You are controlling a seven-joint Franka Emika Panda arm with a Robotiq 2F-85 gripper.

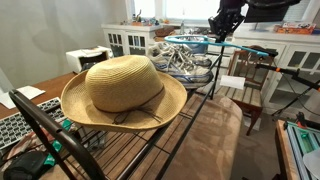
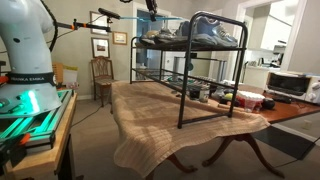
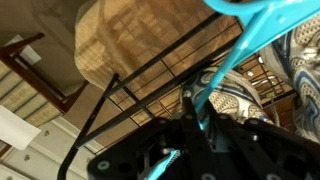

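Note:
A light-blue plastic piece, shaped like a clothes hanger, is held above the rack's far end. My gripper is shut on it; in exterior view 2 the gripper sits near the top edge, with the blue hanger stretching out to both sides. Close up in the wrist view, the hanger runs diagonally through the gripper and widens toward the upper right. Its full outline is cut off there.
Below are pale shoes on the black wire rack. A straw hat occupies the rack's near end. A tan cloth covers much of the table. A wooden chair stands beyond.

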